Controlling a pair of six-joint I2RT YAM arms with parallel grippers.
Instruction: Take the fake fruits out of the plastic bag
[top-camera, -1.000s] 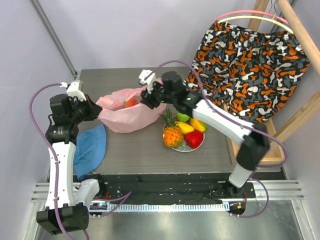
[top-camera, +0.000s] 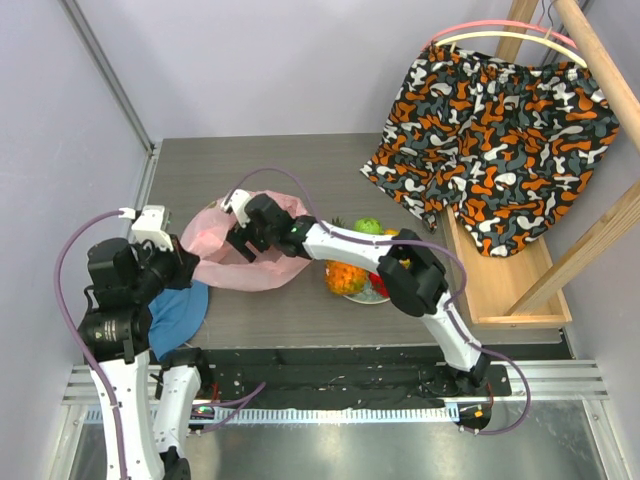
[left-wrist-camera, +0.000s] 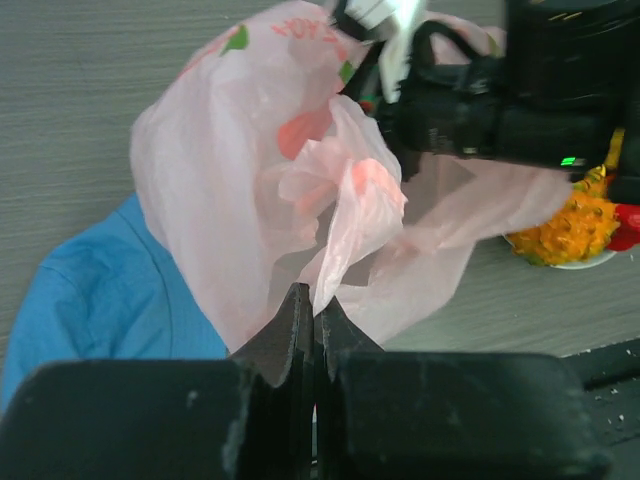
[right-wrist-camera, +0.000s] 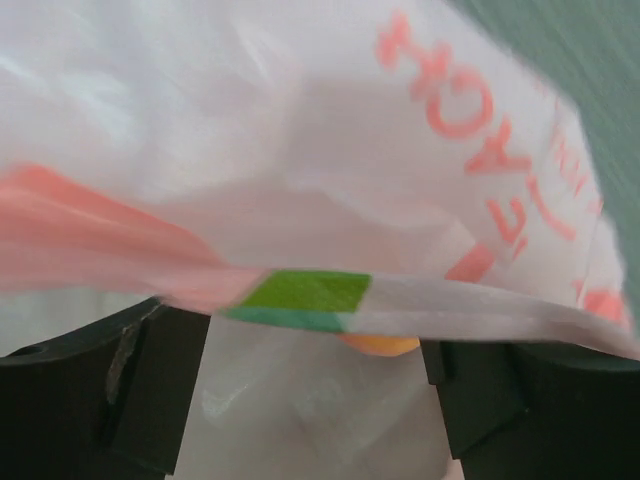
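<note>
The pinkish plastic bag (top-camera: 250, 275) lies open on the table, its left edge pinched by my left gripper, which is shut on the thin crumpled film. My right gripper (top-camera: 240, 243) reaches into the bag's mouth with its fingers spread wide. In the right wrist view, my right gripper has a printed bag edge (right-wrist-camera: 310, 292) crossing in front of it. Behind that edge a small bit of an orange-coloured fruit (right-wrist-camera: 385, 344) shows between the fingers, not gripped; most of it is hidden. A reddish patch (left-wrist-camera: 300, 132) shows through the film.
Right of the bag stands a plate of fruits with a pineapple (top-camera: 345, 278), a green fruit (top-camera: 368, 226) and a red one (top-camera: 378, 285), partly under my right arm. A blue cloth (top-camera: 180, 315) lies at left. Camouflage fabric (top-camera: 500, 140) hangs at right above a wooden stand (top-camera: 515, 290).
My right gripper has moved left and down from the bag's right rim into its mouth. The right arm now covers part of the plate. The left gripper has shifted slightly, still at the bag's edge.
</note>
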